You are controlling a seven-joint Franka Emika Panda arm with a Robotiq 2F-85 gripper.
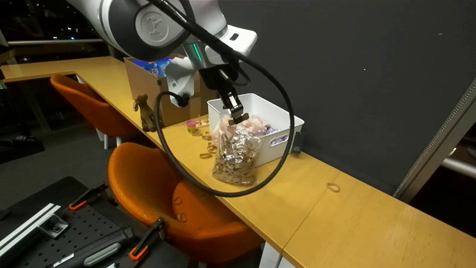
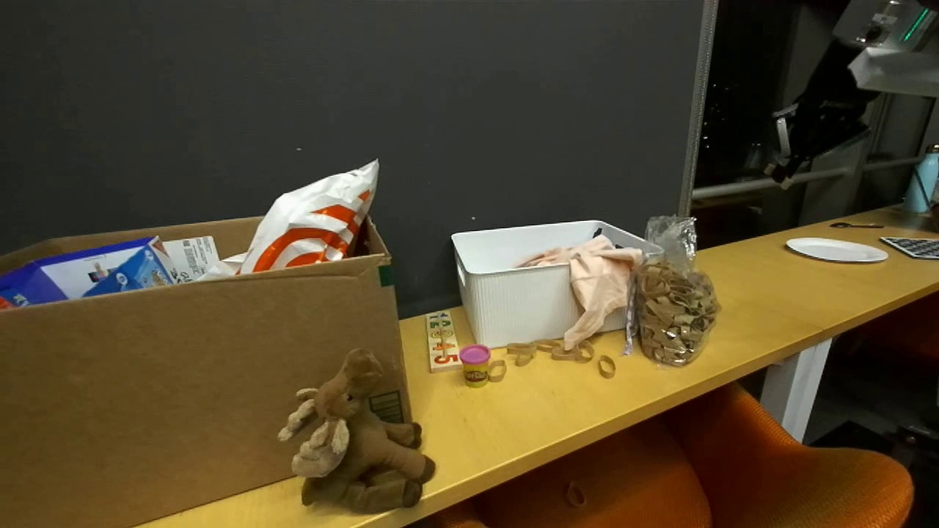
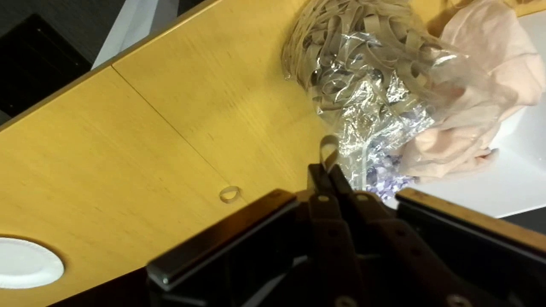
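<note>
In the wrist view my gripper is shut, with a thin tan rubber band (image 3: 329, 146) looping out from between its fingertips. Exterior view 1 has the gripper (image 1: 238, 118) high over the table, in front of the white bin and above the clear bag (image 1: 236, 160). That bag stands upright against the bin and is packed with tan bands. Exterior view 2 shows the gripper (image 2: 780, 172) in the air at the upper right. A single loose band (image 1: 333, 187) lies on the table right of the bag; other bands (image 2: 563, 350) are scattered before the bin.
Pink cloth (image 2: 603, 277) hangs over the edge of the white bin (image 2: 515, 299). A cardboard box (image 2: 202, 387), a plush moose (image 2: 370, 449) and a Play-Doh tub (image 2: 475, 366) are to the left. Beyond clear tabletop lies a white plate (image 2: 836, 250).
</note>
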